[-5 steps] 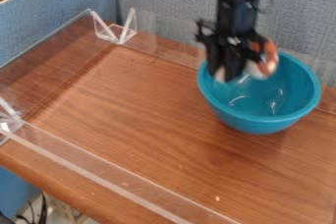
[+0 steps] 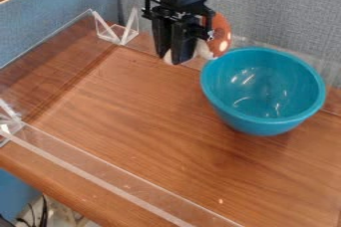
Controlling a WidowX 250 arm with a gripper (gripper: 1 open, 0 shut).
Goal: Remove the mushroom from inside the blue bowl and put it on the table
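The black gripper (image 2: 184,50) hangs from the top of the view, just left of the blue bowl and over the back of the table. It is shut on the mushroom (image 2: 220,34), whose orange-red cap shows at the right side of the fingers; the rest of it is mostly hidden behind them. To the right stands the blue bowl (image 2: 264,118), upright, with nothing visible inside. The mushroom is held up clear of the wooden table (image 2: 134,121).
Bare wood spreads to the left and front of the bowl. A clear barrier (image 2: 114,181) runs along the front left edge, with white brackets (image 2: 118,29) at the corners. A grey wall (image 2: 280,7) closes off the back.
From over the bowl, the gripper rose and moved left with the mushroom. Since about a second ago it has come left and slightly higher in the view. The bowl has stayed in place.
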